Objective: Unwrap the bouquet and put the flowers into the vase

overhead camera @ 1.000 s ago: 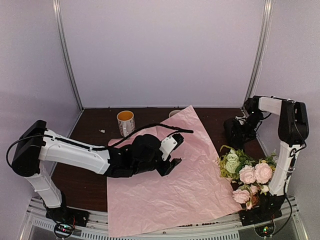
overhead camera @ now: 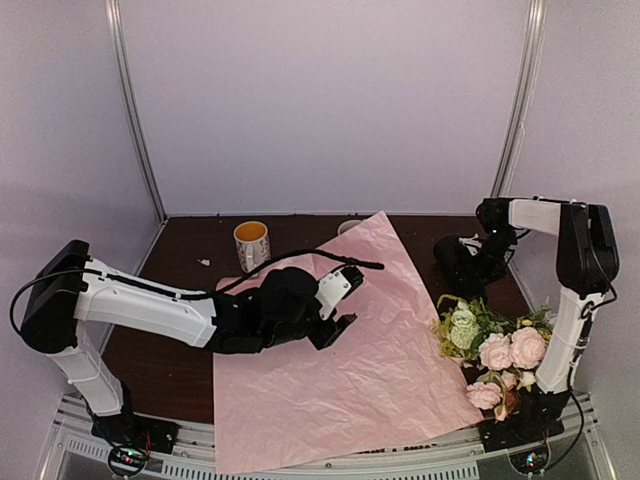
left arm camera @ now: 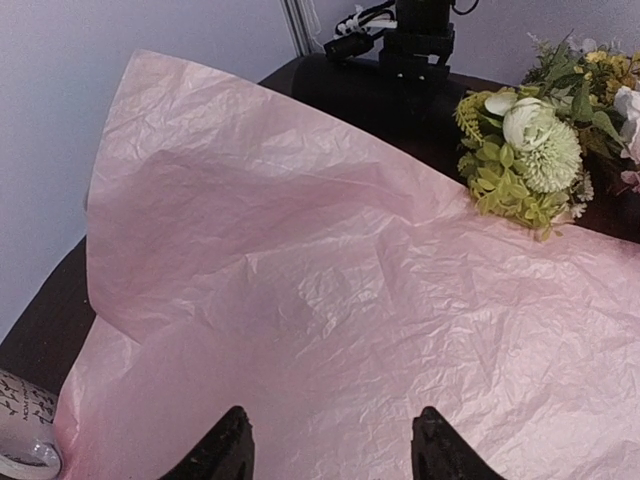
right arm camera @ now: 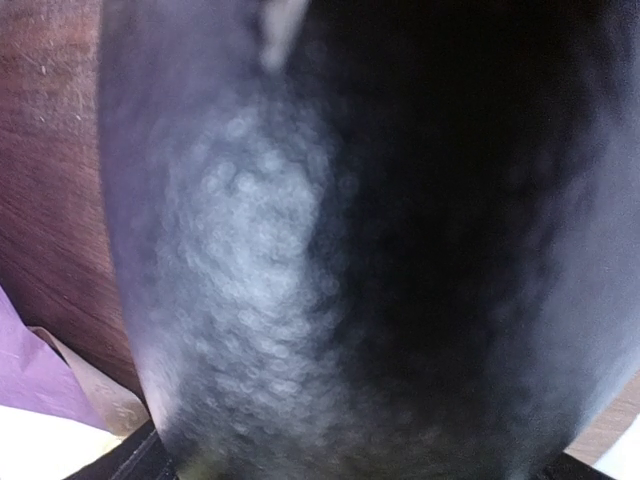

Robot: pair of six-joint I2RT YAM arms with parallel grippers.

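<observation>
The flowers, a bunch of pink and pale green blooms, lie at the right by the right arm's base; their green end shows in the left wrist view. A black vase is at the back right, seemingly on its side; its dark body fills most of the right wrist view. My right gripper is open, its fingertips on either side of the vase; whether they touch it cannot be told. Above the pink sheet hangs my left gripper, fingers apart and nothing between them.
A large crinkled pink sheet covers the table's middle, its far corner raised. An orange-lined patterned mug stands at the back left. A pale round rim peeks out behind the sheet. Dark table is clear at the left.
The right arm and gripper have shifted slightly to the left, and the vase has moved a little left with them. The left arm and the flowers look nearly still.
</observation>
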